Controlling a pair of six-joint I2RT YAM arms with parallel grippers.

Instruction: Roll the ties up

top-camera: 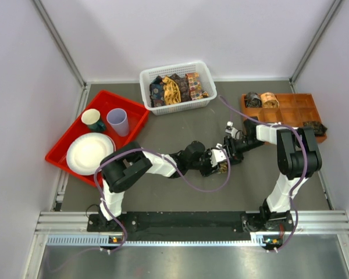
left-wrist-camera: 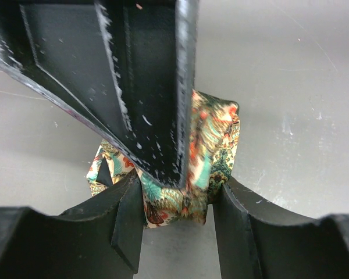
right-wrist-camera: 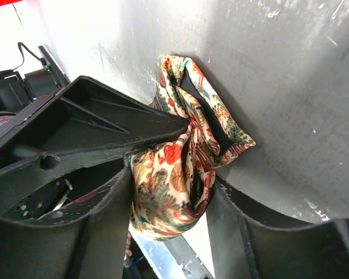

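Note:
A floral tie point(top-camera: 223, 167), bunched into a roll with a dark lining showing, lies on the grey table under both grippers near the middle. My left gripper is shut on it in the left wrist view, with fabric between the fingertips. In the right wrist view the tie point(right-wrist-camera: 166, 195) fills the space between the fingertips of my right gripper, which sit at its sides; a black gripper from the other arm crosses over the cloth. Whether the right fingers press on it is hard to tell.
A white basket point(top-camera: 177, 104) of folded ties stands at the back. An orange compartment tray point(top-camera: 291, 110) with several rolled ties is at the right. A red tray point(top-camera: 70, 141) holding plates and cups is at the left. Bare table surrounds the grippers.

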